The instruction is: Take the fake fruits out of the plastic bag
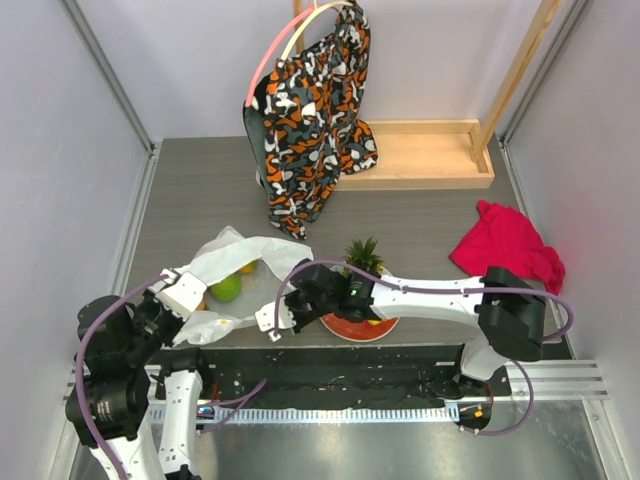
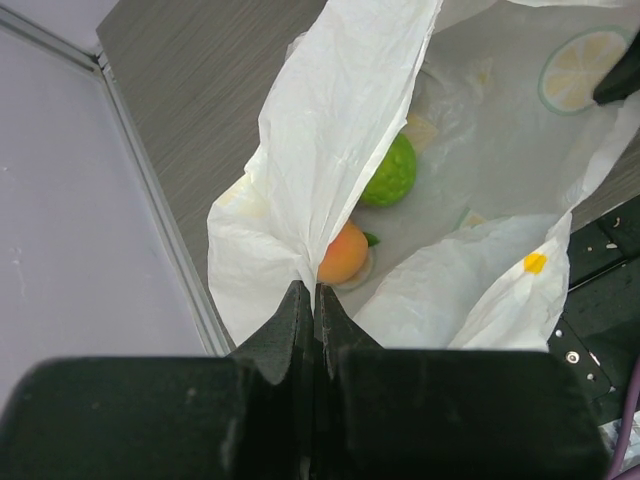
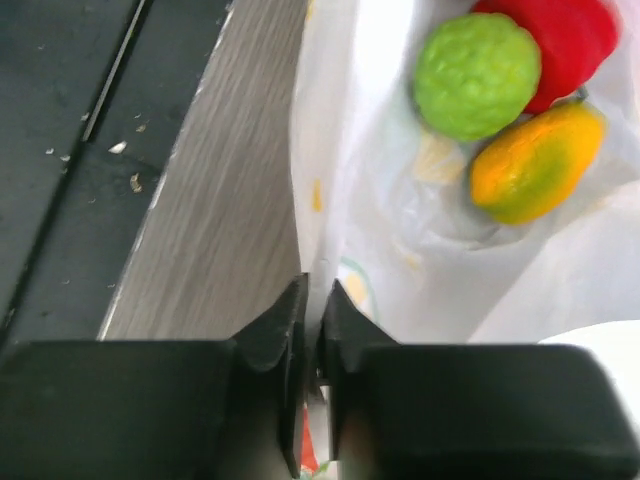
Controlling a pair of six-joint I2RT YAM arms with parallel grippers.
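Note:
The white plastic bag (image 1: 260, 248) lies open at the table's front left. My left gripper is shut on its edge at the left. Inside are a green fruit (image 1: 227, 287), an orange fruit and, in the right wrist view, a red fruit (image 3: 565, 40) and a yellow mango (image 3: 535, 160). My right gripper is at the bag's near right edge, white plastic between its nearly closed fingers; whether it grips it is unclear.
A red bowl (image 1: 350, 330) with fruit, including a pineapple (image 1: 363, 255), sits under my right arm. A red cloth (image 1: 505, 245) lies right. A camouflage garment (image 1: 310, 130) hangs at the back above a wooden tray (image 1: 420, 160).

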